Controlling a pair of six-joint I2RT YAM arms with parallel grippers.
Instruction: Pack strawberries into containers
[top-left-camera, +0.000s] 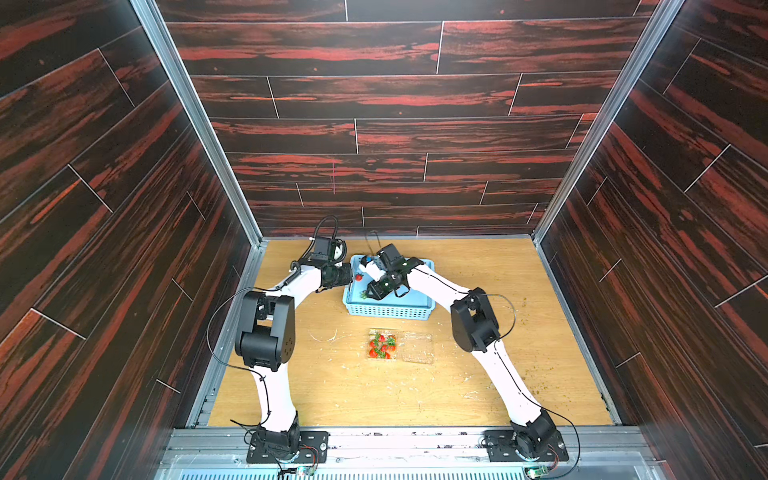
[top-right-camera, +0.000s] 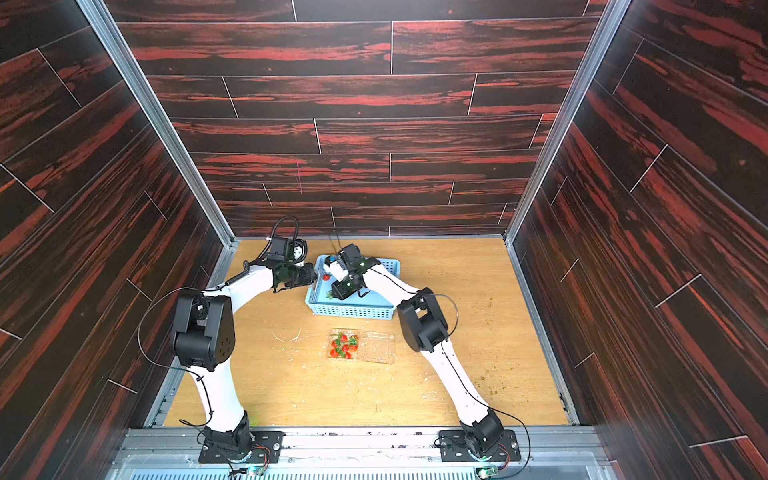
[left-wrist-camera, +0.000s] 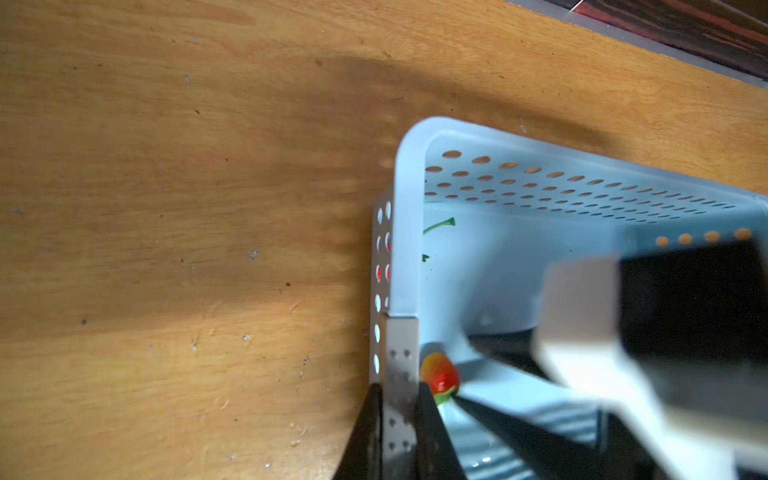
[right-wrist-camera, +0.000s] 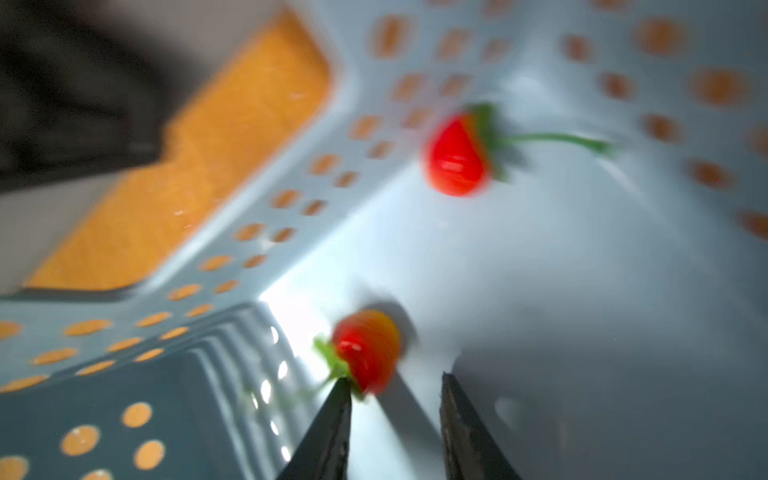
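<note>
Inside the light blue basket (top-left-camera: 391, 312), one strawberry (right-wrist-camera: 366, 349) lies just beyond the fingertips of my right gripper. That gripper is partly open, the space between its fingers empty. Farther off, a second strawberry (right-wrist-camera: 457, 156) with a long green stem rests by the basket wall. My left gripper is at the basket's left side, its fingers flanking a grey strip (left-wrist-camera: 401, 344) in line with the rim; whether they clamp it cannot be told. In front of the basket lies an opened clear container (top-left-camera: 382, 345), its left half holding several strawberries.
The container's clear right half (top-left-camera: 417, 348) looks empty. The right arm (left-wrist-camera: 680, 360) reaches over the basket and hides part of its inside. Bare tabletop (top-left-camera: 512, 272) extends to the right and along the front, with small scraps scattered on it.
</note>
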